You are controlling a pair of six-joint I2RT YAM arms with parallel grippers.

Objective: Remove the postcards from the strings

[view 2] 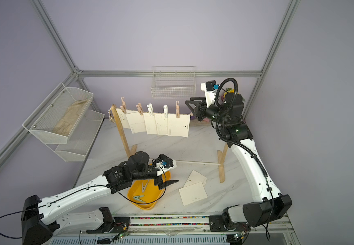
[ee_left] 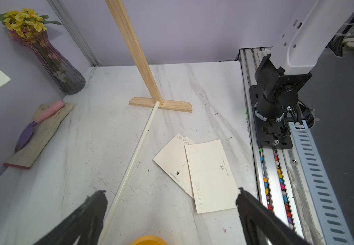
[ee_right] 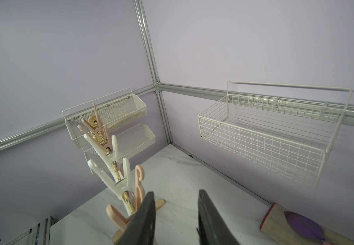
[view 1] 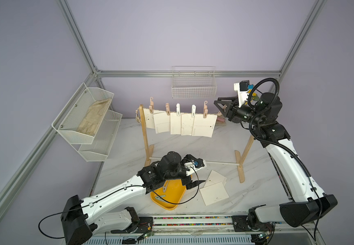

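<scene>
Several cream postcards [view 1: 202, 124] [view 2: 178, 126] hang in a row from pegs [view 1: 193, 109] [ee_right: 126, 184] on the string between wooden posts. Three loose postcards [view 1: 214, 194] [ee_left: 211, 177] lie on the table. My left gripper [view 1: 195, 181] is low beside them and the yellow tray [view 2: 144, 196], open with nothing between its fingers. My right gripper [view 1: 221, 104] is high, near the right end of the row. Its fingertips show apart in its wrist view; whether it holds anything is unclear.
A wire basket [view 1: 193, 87] hangs on the back wall, white shelves [view 1: 74, 136] on the left wall. A flower vase [ee_left: 58, 65] and a board [ee_left: 46, 134] stand or lie at the back. A white rod [ee_left: 140, 143] crosses the table between the stand's feet.
</scene>
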